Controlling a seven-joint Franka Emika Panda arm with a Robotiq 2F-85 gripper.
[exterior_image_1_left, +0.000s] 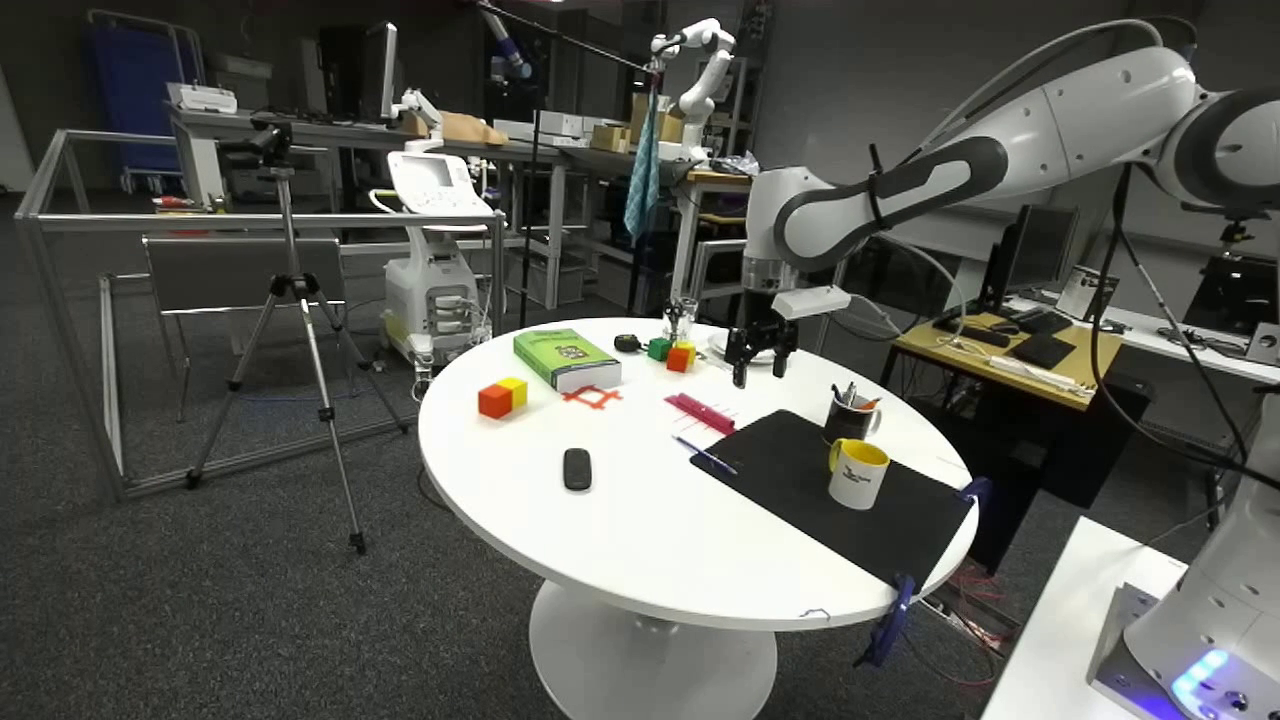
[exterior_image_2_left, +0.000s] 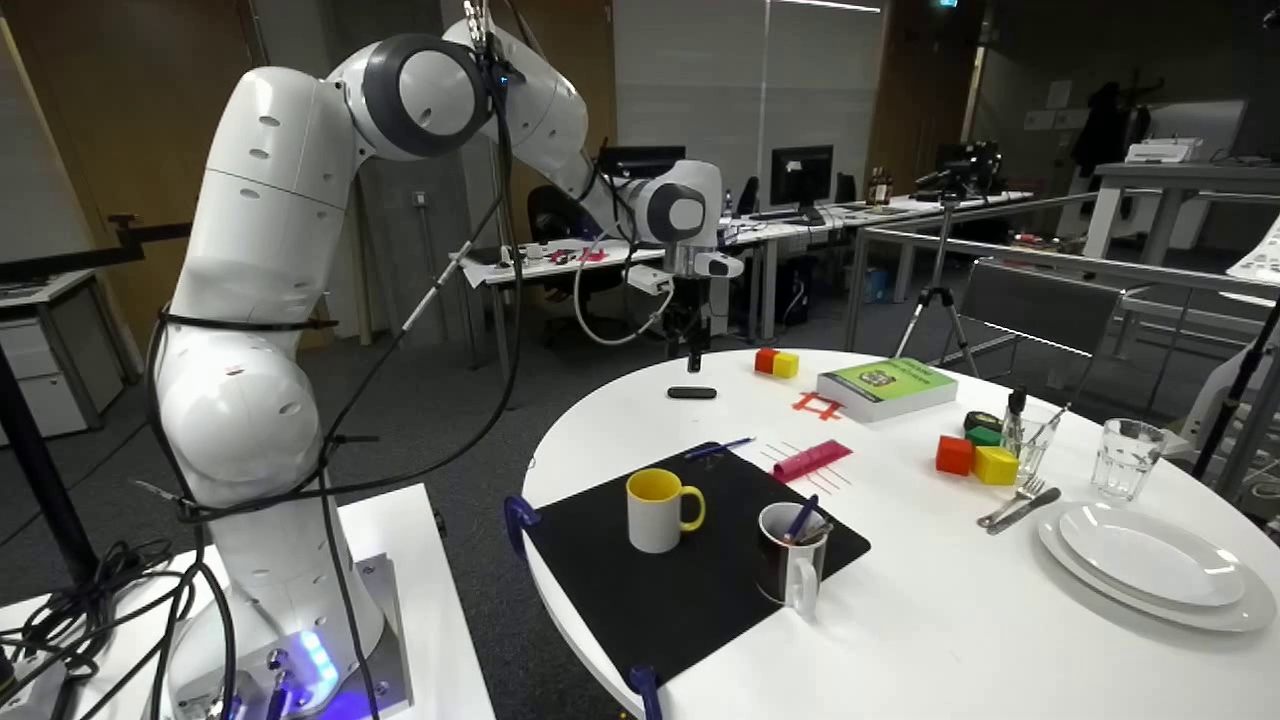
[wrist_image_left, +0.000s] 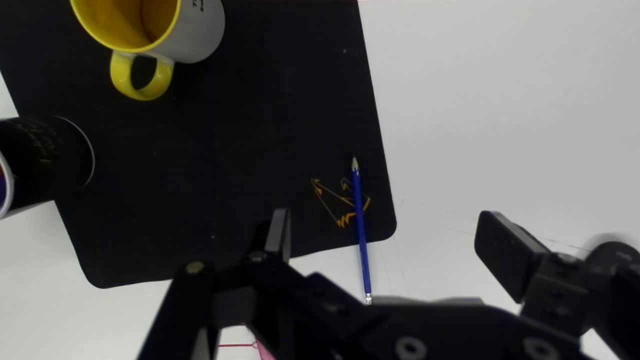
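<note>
My gripper is open in the wrist view, nothing between its fingers. Beyond the gap lies a blue pencil, partly on the black mat and partly on the white table, its point toward the mat's middle. A white mug with a yellow inside and handle stands on the mat. Near the mat's edge is a dark mug, which holds pens in exterior view 2. In exterior view 1 the gripper hangs clear above the table.
A pink ruler-like strip, a black case, a green book and coloured cubes lie around the table. White plates, a glass and cutlery stand farther right. Blue clamps sit at the table's edge.
</note>
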